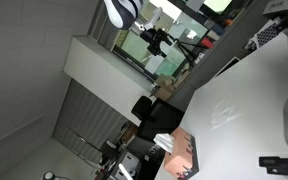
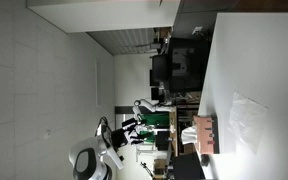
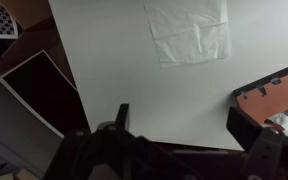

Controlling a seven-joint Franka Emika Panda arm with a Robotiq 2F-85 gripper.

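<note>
My gripper is open, its two dark fingers wide apart with only bare tabletop showing between them. In the wrist view, a thin, creased white sheet (image 3: 189,32) lies flat beyond the fingertips. An orange-brown tissue box (image 3: 268,98) with white tissue coming out stands at the right, beside the right fingertip in the picture. Exterior view 1 shows the gripper (image 1: 162,42) high up, away from the table, with the tissue box (image 1: 181,155) at the table's edge. The sheet (image 2: 248,118) lies near the box (image 2: 204,134) in exterior view 2.
Most of the white table (image 2: 264,60) is bare. Past its edge, the wrist view has a dark panel with a pale border (image 3: 42,92). A black object (image 1: 281,165) shows at the lower right of exterior view 1; what it is, I cannot tell.
</note>
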